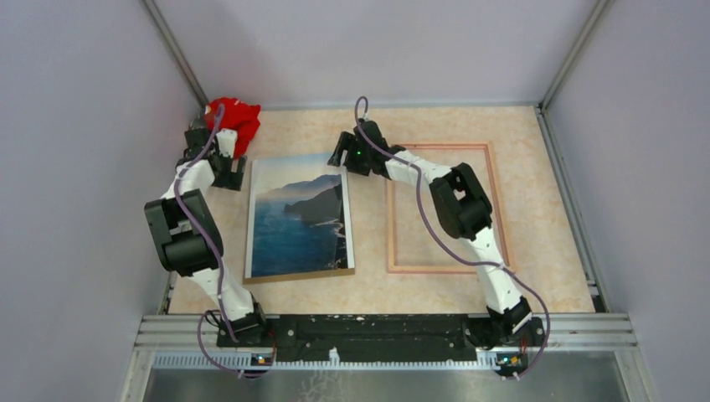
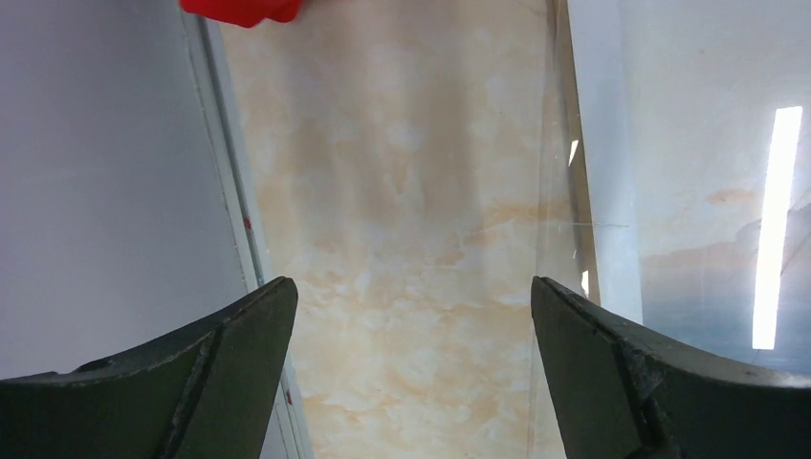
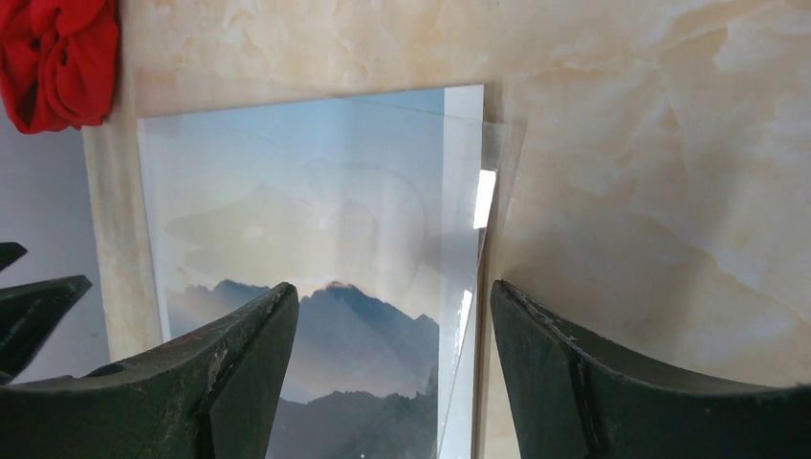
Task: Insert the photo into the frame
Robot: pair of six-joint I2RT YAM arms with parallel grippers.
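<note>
A seascape photo [image 1: 297, 226] with white borders lies left of centre on a backing board, with a clear sheet [image 3: 287, 163] over it, slightly offset. The empty wooden frame [image 1: 390, 243] lies to its right. My left gripper stands open beside the photo's left edge, over bare table in the left wrist view. My right gripper is at the photo's upper right corner, its fingers apart either side of the photo's right edge; whether anything is between them is hard to tell.
A red cloth [image 1: 239, 121] lies in the back left corner, near the left gripper. Grey walls border the table at left, back and right. Bare table [image 1: 322, 297] shows along the front and around the photo.
</note>
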